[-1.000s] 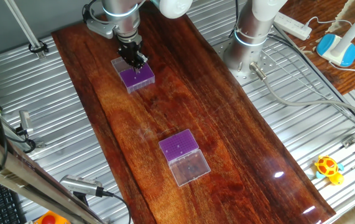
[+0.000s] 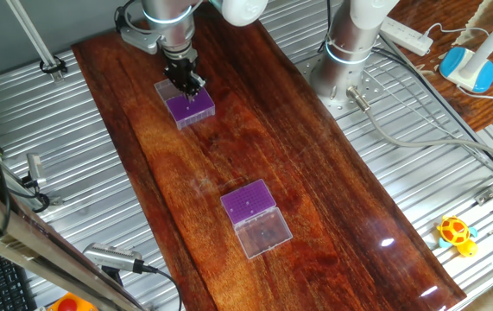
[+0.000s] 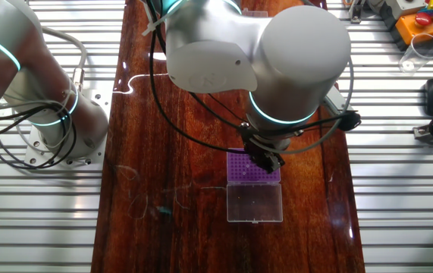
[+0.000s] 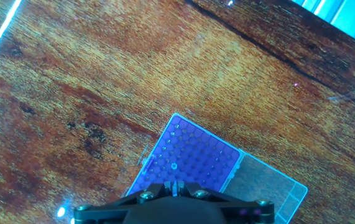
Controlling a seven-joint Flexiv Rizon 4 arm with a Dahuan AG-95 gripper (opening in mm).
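Under my gripper (image 2: 189, 96) lies an open box with a purple perforated rack (image 2: 196, 107) and a clear lid (image 2: 167, 89) folded back. The wrist view shows this rack (image 4: 193, 155) just beyond the gripper, with one small pale piece (image 4: 174, 166) in or on it. My fingertips look close together there, but whether anything is between them cannot be made out. A second open box, with its purple rack (image 2: 248, 200) and clear lid (image 2: 263, 232), rests farther along the table; a few pale specks show on it.
The brown wooden table (image 2: 315, 199) is bare between and around the two boxes. My own arm's base (image 2: 347, 60) stands by its right edge. Off the table are a toy turtle (image 2: 455, 231) and a clear cup (image 3: 421, 51).
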